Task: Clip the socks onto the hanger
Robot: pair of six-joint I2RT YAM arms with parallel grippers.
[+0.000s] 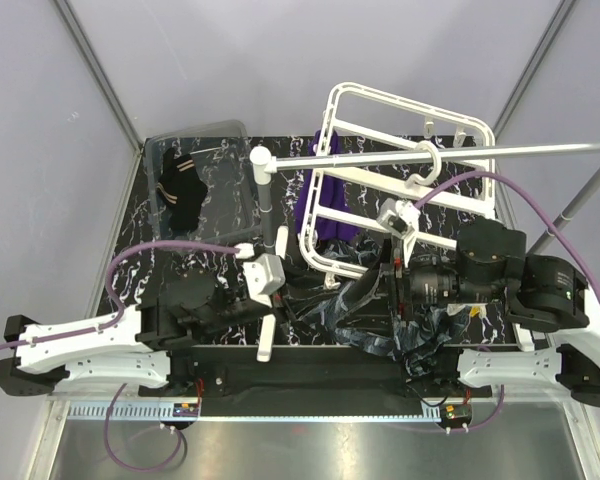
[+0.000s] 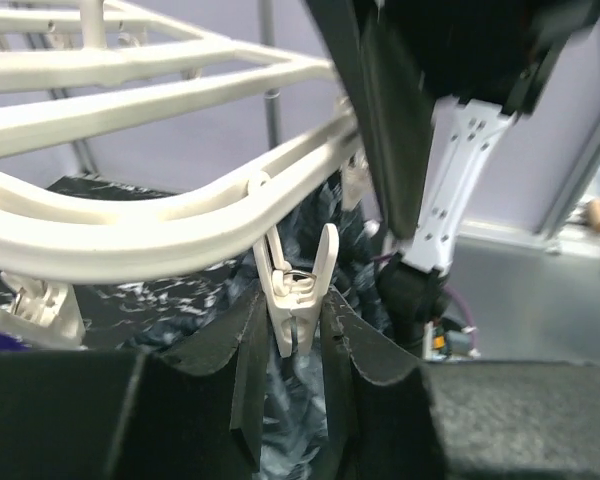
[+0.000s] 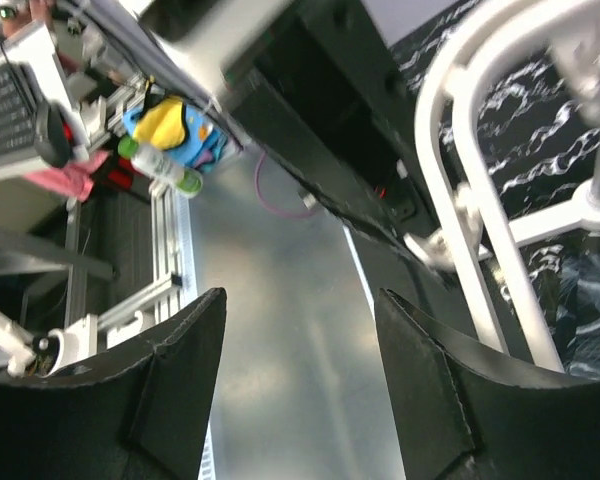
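Observation:
The white hanger (image 1: 360, 176) hangs tilted from the metal rail, with purple socks (image 1: 332, 188) at its left side. In the left wrist view, my left gripper is shut on a small white clip (image 2: 292, 290) under the hanger's lower bar. No sock shows in that clip. My right gripper stands open beside the hanger; in the right wrist view its fingers (image 3: 195, 345) have nothing between them, and the hanger's bar (image 3: 460, 180) passes to their right. A black sock (image 1: 184, 192) with light stripes lies in the clear bin (image 1: 230, 215).
The metal rail (image 1: 540, 150) crosses above the hanger. A dark, crumpled sheet-like material (image 1: 420, 335) lies below the hanger, near the front edge. Both arms crowd the space around the hanger's lower bar. Some dark marbled surface (image 1: 140, 285) is bare at left.

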